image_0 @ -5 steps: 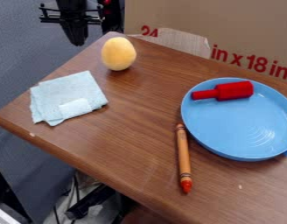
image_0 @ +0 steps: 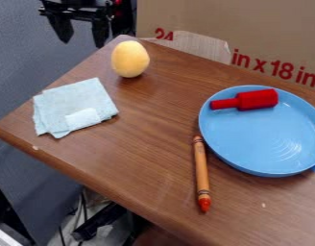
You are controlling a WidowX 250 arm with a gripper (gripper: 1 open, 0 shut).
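My black gripper (image_0: 82, 29) hangs at the top left, beyond the table's back corner, with its two fingers spread open and nothing between them. To its lower right a pale yellow egg-shaped object (image_0: 131, 59) rests on the wooden table (image_0: 122, 163). A folded light blue cloth (image_0: 73, 104) lies on the left of the table. A blue plate (image_0: 263, 144) on the right holds a red cylinder with a thin handle (image_0: 255, 99). An orange crayon (image_0: 202, 173) lies beside the plate.
A cardboard box (image_0: 237, 38) stands behind the table. The middle and front of the tabletop are clear. Left of the table edge is a grey surface with dark frame parts below.
The objects on the table have not moved.
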